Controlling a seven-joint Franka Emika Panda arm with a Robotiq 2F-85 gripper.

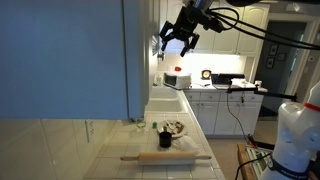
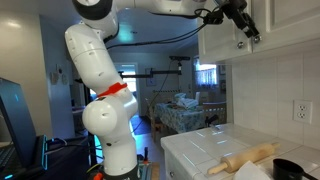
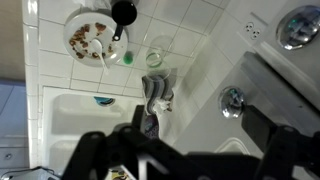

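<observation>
My gripper is open in the wrist view, its two dark fingers well apart with nothing visible between them. A round metal cabinet knob (image 3: pixel 232 98) shows close to the right finger; from this angle I cannot tell whether they touch. A second knob (image 3: pixel 298 27) sits farther right on the grey cabinet front (image 3: pixel 222 128). In exterior view 2 my gripper (image 2: pixel 252 34) is high against the white upper cabinet (image 2: pixel 224 42), beside its knobs. Exterior view 1 has the gripper (image 1: pixel 176 47) raised above the counter, near the large cabinet's edge (image 1: pixel 137 60).
Below lie a rolling pin (image 1: pixel 166 158), a black pot (image 1: pixel 165 139) and a plate with food and a white spoon (image 3: pixel 81 42). The sink (image 3: pixel 85 108), a glass (image 3: pixel 158 50) and a striped cloth (image 3: pixel 157 90) are also underneath. Cabinetry crowds the gripper's right side.
</observation>
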